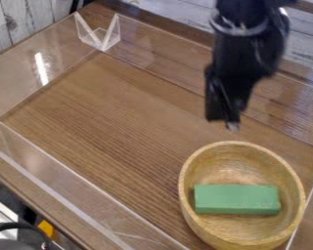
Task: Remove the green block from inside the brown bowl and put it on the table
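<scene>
The green block (pixel 238 199) lies inside the brown bowl (pixel 196 169) at the lower right of the camera view, flat on its bottom. Above and behind the bowl hangs my dark gripper (pixel 230 109), blurred and clear of both bowl and block. No object shows at its fingertips, though the blur leaves it unclear how far apart the fingers stand.
Bare wooden table (pixel 113 122) stretches to the left of the bowl. A clear plastic wall (pixel 81 190) runs along the near left edge, and a clear angled bracket (pixel 99 33) stands at the far left corner. Black cables (pixel 19 232) lie at the bottom left.
</scene>
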